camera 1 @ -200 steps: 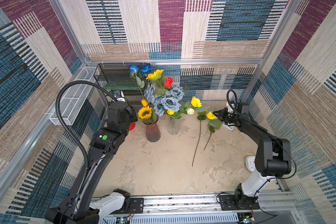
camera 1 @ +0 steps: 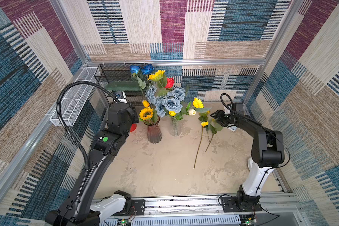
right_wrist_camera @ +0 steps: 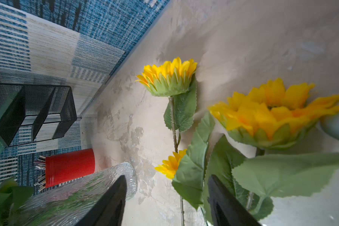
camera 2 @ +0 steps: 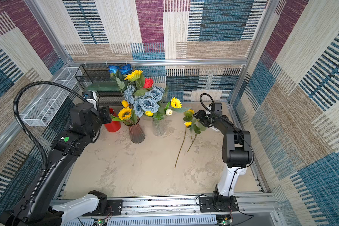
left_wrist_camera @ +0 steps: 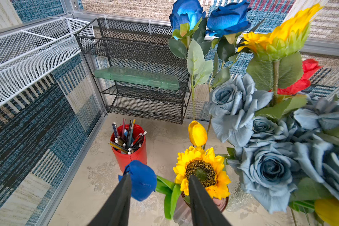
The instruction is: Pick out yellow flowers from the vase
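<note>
A brown ribbed vase [camera 1: 154, 133] holds a sunflower [left_wrist_camera: 200, 173]. A clear vase [camera 2: 158, 128] holds the larger bouquet, including pale blue roses [camera 1: 172, 104] and a yellow flower [camera 1: 156, 75]. My left gripper is open above the brown vase's left side, near a blue flower head [left_wrist_camera: 139, 180] and the sunflower. Yellow flowers with long stems [camera 2: 188, 124] lie on the table right of the vases. My right gripper hangs open just over their leaves [right_wrist_camera: 190, 173], with yellow heads ahead of its fingers.
A red pen cup [left_wrist_camera: 131, 158] stands at the back left, before a black mesh rack [left_wrist_camera: 139, 41]. A white mesh shelf [camera 1: 73, 101] runs along the left wall. The table's front half [camera 2: 146, 173] is clear.
My right gripper has shifted leftward. The nearby yellow flower head sits lower and further left than before. My left arm looks unchanged.
</note>
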